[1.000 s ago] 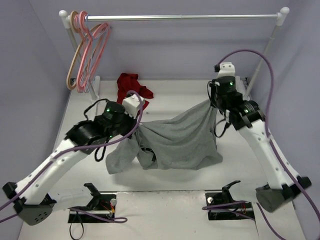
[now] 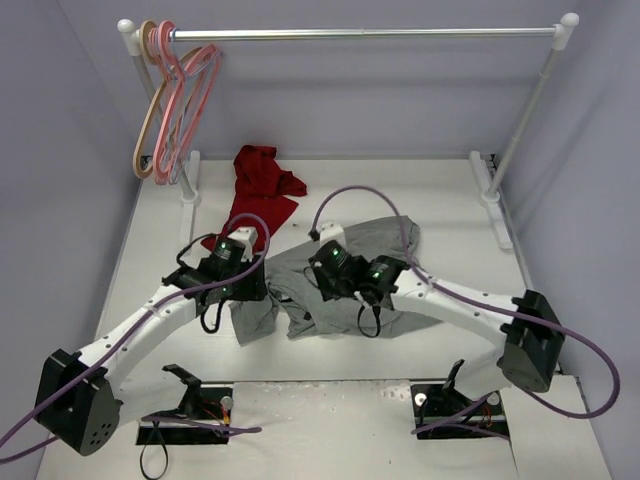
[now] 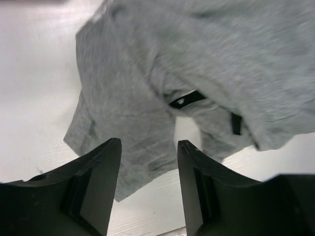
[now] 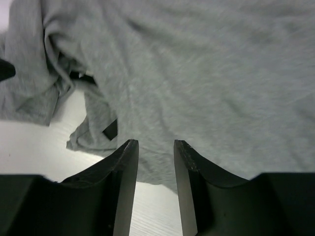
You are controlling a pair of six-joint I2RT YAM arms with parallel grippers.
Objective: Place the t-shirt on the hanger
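Note:
The grey T-shirt (image 2: 390,235) lies spread and wrinkled on the white table, with loose folds at its left end (image 3: 123,98). Above that end, my left gripper (image 2: 250,285) is open, its fingers empty (image 3: 147,162). My right gripper (image 2: 330,285) hovers over the middle of the shirt, also open with nothing between its fingers. Pink and tan hangers (image 2: 170,110) hang at the left end of the rail.
The metal rail (image 2: 360,32) runs across the back on white posts. A red cloth (image 2: 260,180) lies at the back left. Bare table (image 2: 460,220) shows at the right and along the front.
Both grippers have let go of the shirt, which was stretched up between them and now lies flatter. The right arm has swung left and down; the left has shifted toward the front left.

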